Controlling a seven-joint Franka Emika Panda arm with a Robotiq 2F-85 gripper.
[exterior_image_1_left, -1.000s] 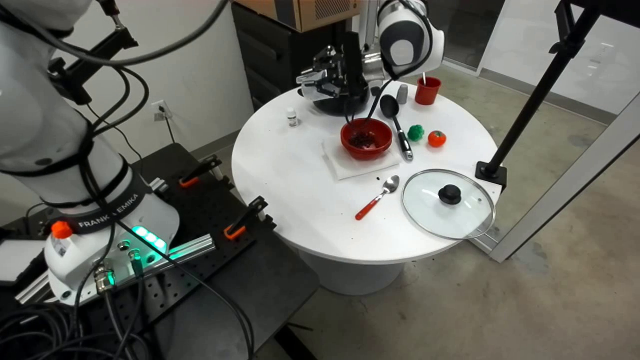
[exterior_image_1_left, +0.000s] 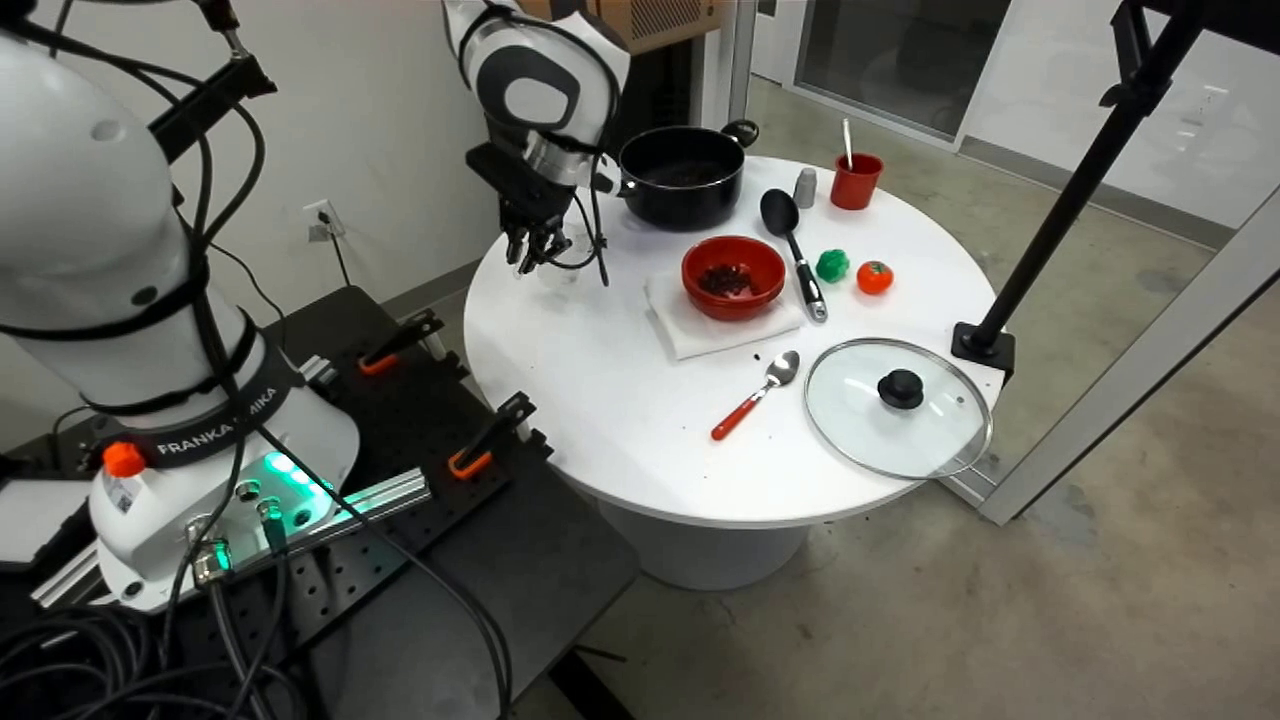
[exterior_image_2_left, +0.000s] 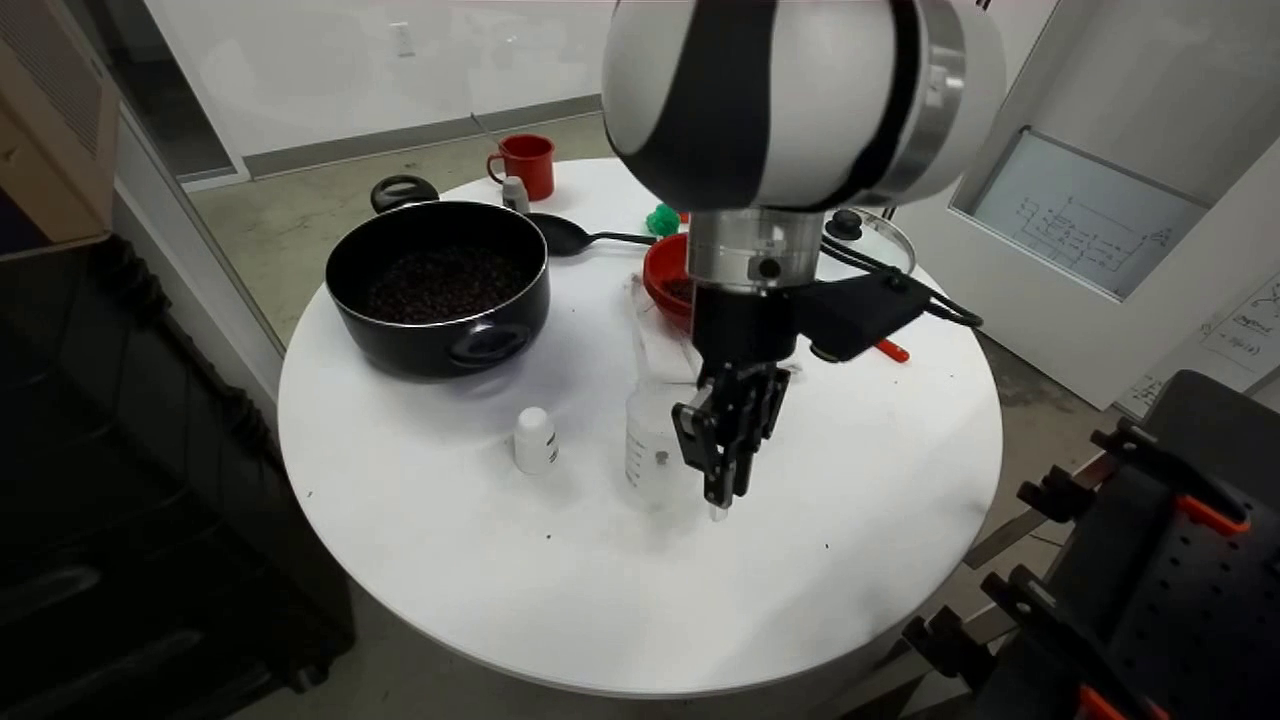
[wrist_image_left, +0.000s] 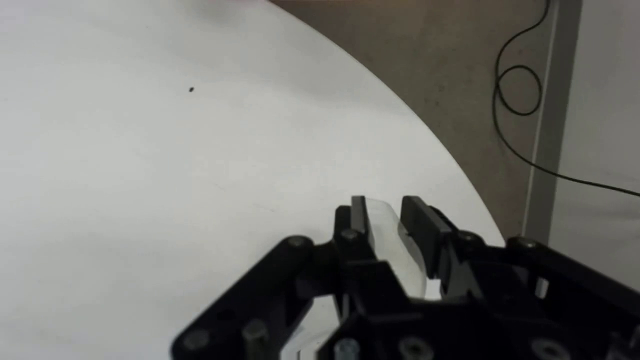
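My gripper (exterior_image_2_left: 727, 474) points down over the near side of the round white table in exterior view 2, shut on part of a clear graduated container (exterior_image_2_left: 651, 450). That part looks like a handle. In the wrist view, a translucent strip (wrist_image_left: 393, 249) sits between the fingers. The container is upright and looks empty; whether its base touches the table cannot be told. In exterior view 1 the gripper (exterior_image_1_left: 534, 246) is at the table's left edge. A black pot (exterior_image_2_left: 438, 282) with dark beans inside stands beyond a small white-capped bottle (exterior_image_2_left: 535, 440).
A red bowl (exterior_image_1_left: 733, 276) with dark bits rests on a white cloth (exterior_image_1_left: 708, 336). Nearby are a black ladle (exterior_image_1_left: 798, 246), a spoon (exterior_image_1_left: 756, 396), a glass lid (exterior_image_1_left: 900, 408), a tomato (exterior_image_1_left: 875, 277) and a red mug (exterior_image_1_left: 855, 182). The table's left front is clear.
The arm has swung from over the pot to the table's left side. My gripper has turned from sideways to pointing down, and the container with it.
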